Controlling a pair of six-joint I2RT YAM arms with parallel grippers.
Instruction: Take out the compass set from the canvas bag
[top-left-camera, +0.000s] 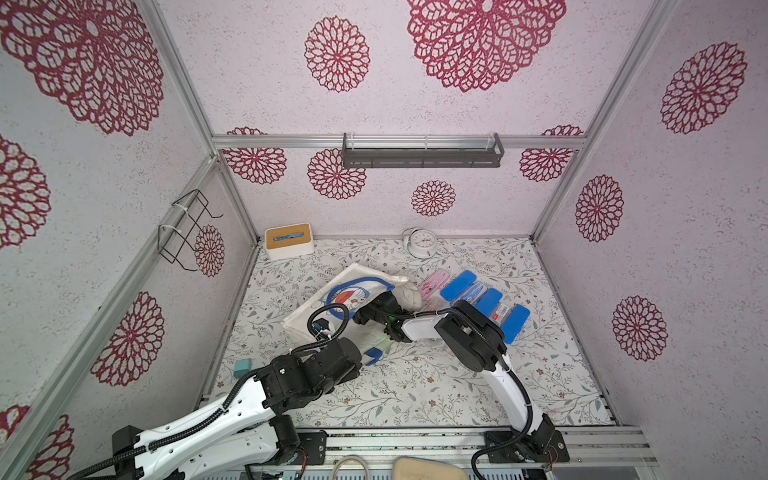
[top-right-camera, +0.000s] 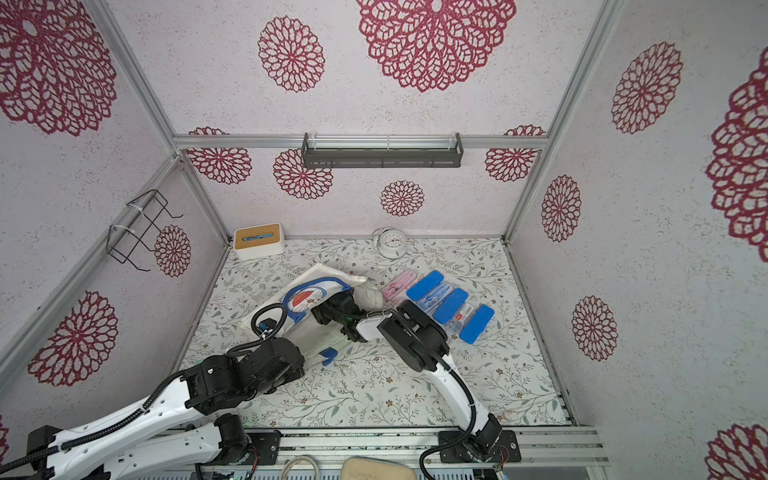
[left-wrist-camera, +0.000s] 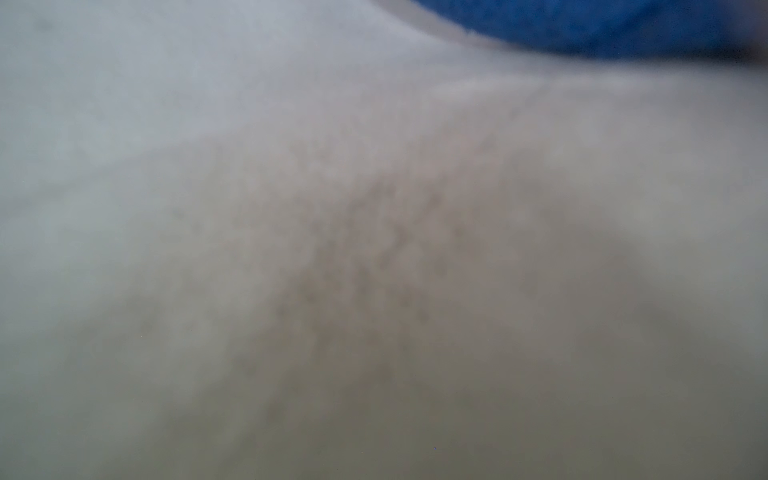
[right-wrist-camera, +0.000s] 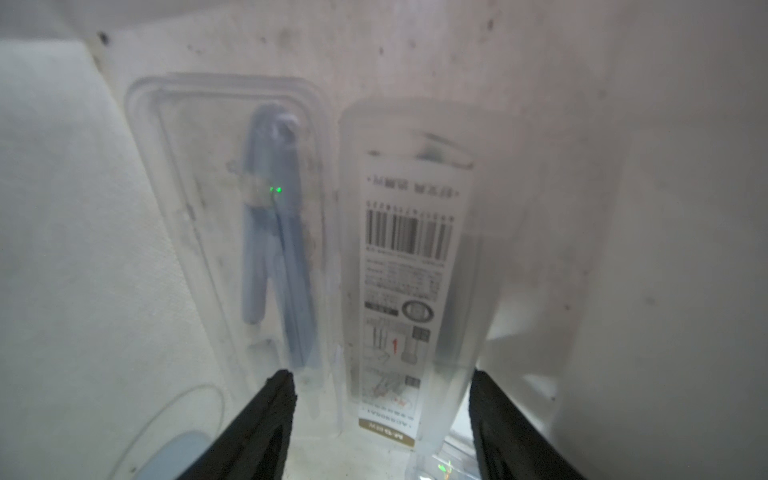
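The cream canvas bag (top-left-camera: 304, 318) with blue trim lies mid-table, its mouth raised. Inside it, the right wrist view shows a clear case holding a blue compass (right-wrist-camera: 272, 192) beside a second clear case (right-wrist-camera: 400, 288) with a barcode label. My right gripper stands open just before these cases, inside the bag's mouth, fingertips either side of the labelled one. My left arm reaches to the bag's near left side; its fingers are hidden, and the left wrist view shows only blurred cloth.
Pink and blue packs (top-left-camera: 460, 284) lie to the right. A white box (top-left-camera: 289, 248) and a round clock (top-left-camera: 424, 244) stand at the back. A small teal block (top-left-camera: 242, 368) lies at left. The front centre is clear.
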